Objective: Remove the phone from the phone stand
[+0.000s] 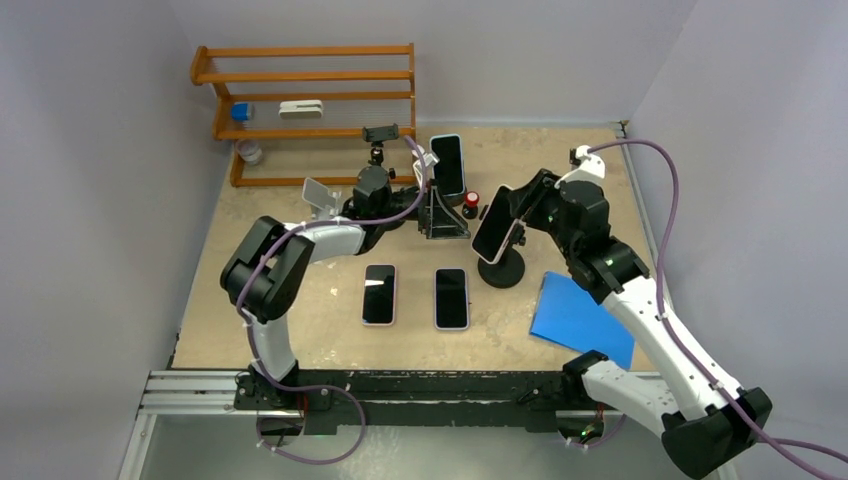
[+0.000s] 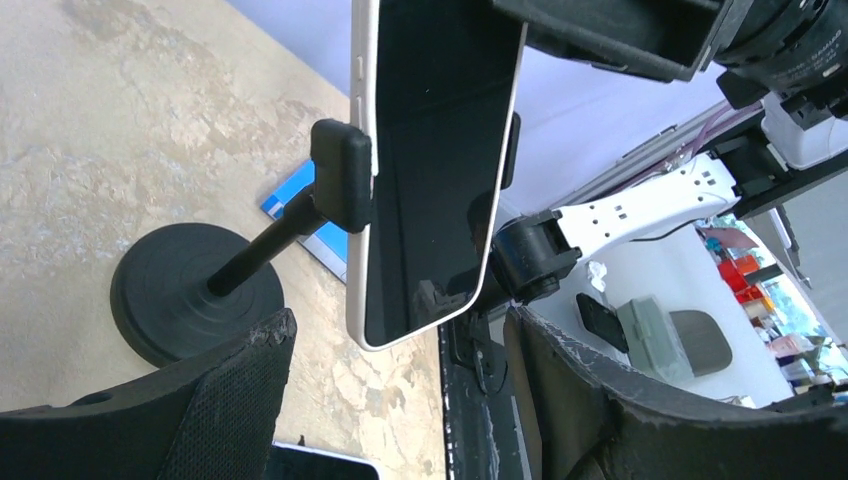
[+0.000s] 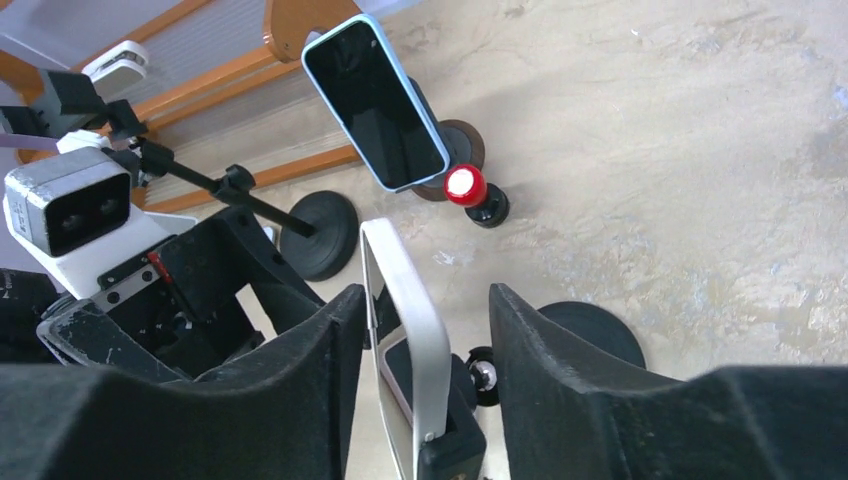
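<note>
A phone with a dark screen and white edge [image 1: 493, 225] sits tilted in a black stand [image 1: 502, 270] on a round base. In the left wrist view the clamp pad [image 2: 342, 175] grips the phone's side [image 2: 430, 180]. My right gripper [image 1: 528, 196] is at the phone's upper right; in its own view the fingers [image 3: 335, 345] stand apart with the phone's white edge [image 3: 425, 350] between them. I cannot tell whether they touch it. My left gripper [image 1: 455, 222] is open left of the phone, nothing between its fingers.
Two phones [image 1: 379, 295] [image 1: 451, 299] lie flat in front. Another phone [image 3: 378, 105] stands behind, near a red-topped object [image 3: 466, 186]. A wooden rack [image 1: 310, 134] is at back left, a blue folder [image 1: 582, 318] at front right.
</note>
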